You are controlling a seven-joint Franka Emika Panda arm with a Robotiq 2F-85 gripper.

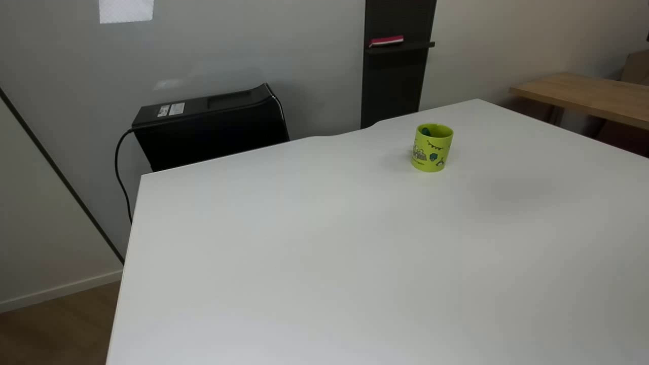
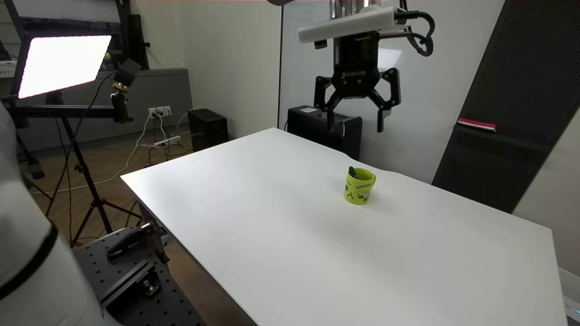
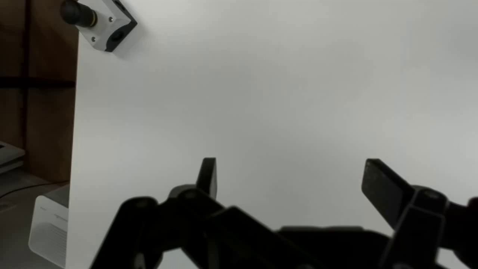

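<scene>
A yellow-green mug with printed pictures stands upright towards the table's far edge. Inside it rests a dark object, its top poking above the rim; most of it is hidden by the mug. High over the table in the second exterior view, my gripper points down with its fingers spread. From the wrist, the open gripper has only bare white table beneath it, and the mug is out of that view. The first exterior view does not show the arm.
The white table is mostly clear. In the wrist view, a grey box with a black knob sits at a table corner. A black machine stands beyond the far edge.
</scene>
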